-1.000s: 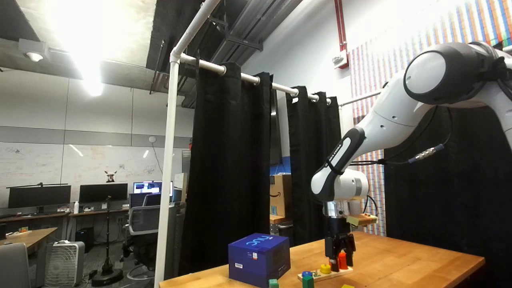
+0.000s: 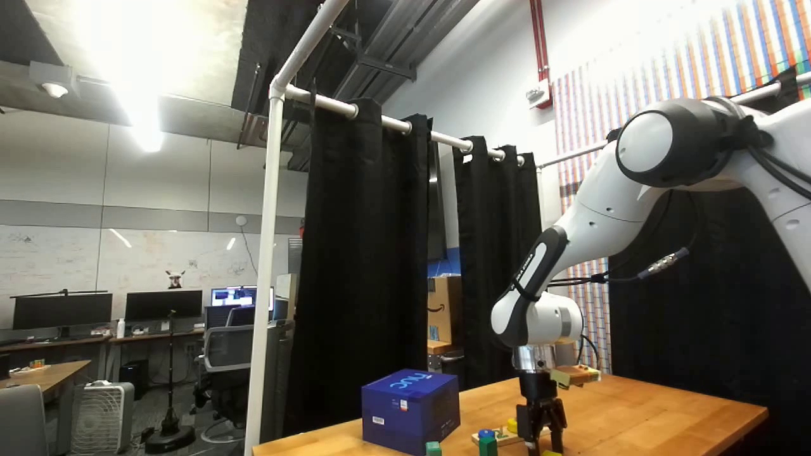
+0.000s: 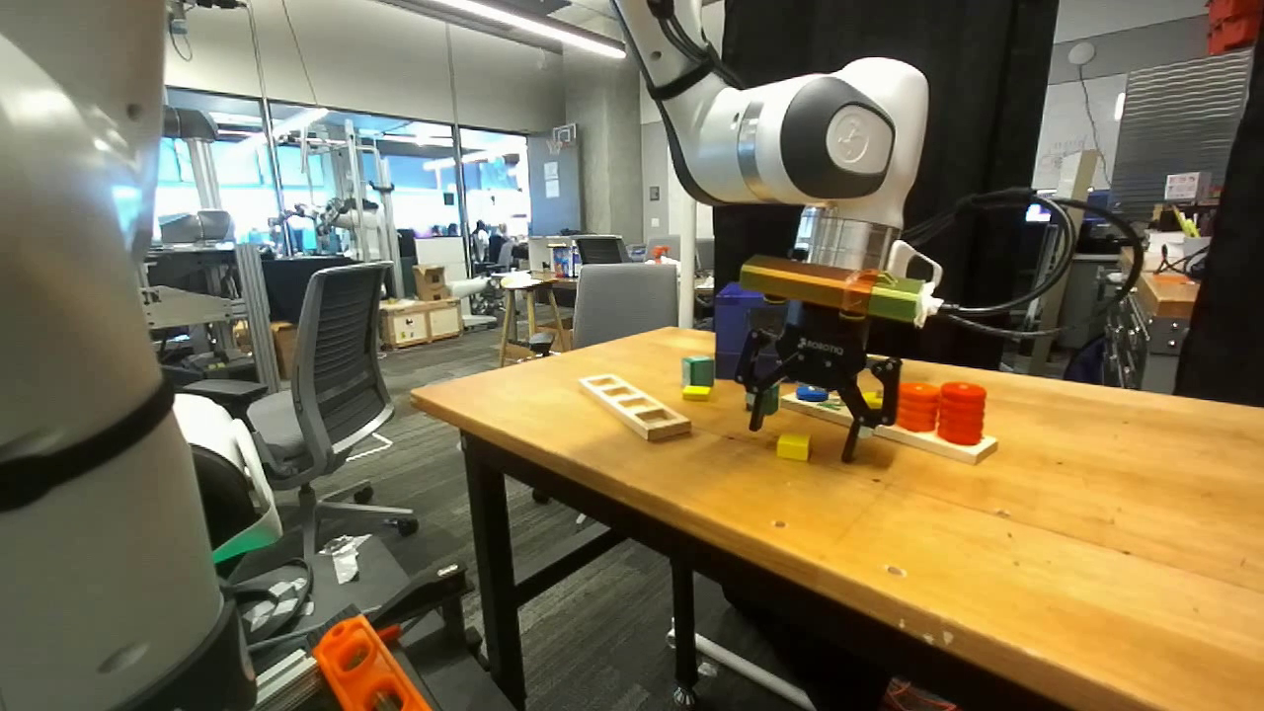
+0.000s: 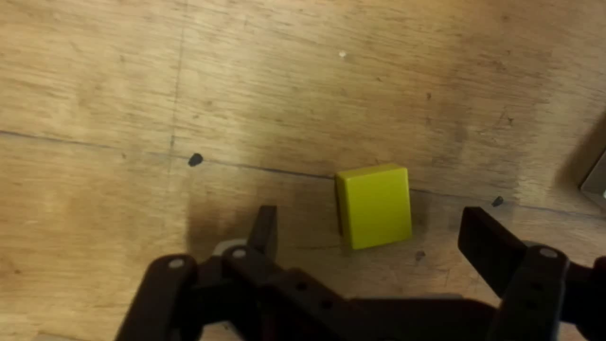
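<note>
A yellow block (image 4: 378,207) lies on the bare wood between the two spread fingers in the wrist view, touching neither. My gripper is open above it, its left finger (image 4: 264,233) and right finger (image 4: 488,247) well apart. In exterior view 2 the same yellow block (image 3: 793,446) rests on the table below the open gripper (image 3: 802,438). Behind the gripper stands a wooden peg board (image 3: 948,446) carrying stacked red rings (image 3: 961,415) and a blue ring (image 3: 812,392). In exterior view 1 the gripper (image 2: 542,442) partly hides this board.
A wooden tray with slots (image 3: 635,407) lies left of the gripper. Near it are green blocks (image 3: 698,371) and another yellow block (image 3: 696,392). The blue box (image 2: 410,410) stands at the back. The table's right side (image 3: 1102,510) is clear.
My gripper has come lower and nearer to exterior view 1's camera, from over the peg board to over the yellow block. The board and blue box have not moved.
</note>
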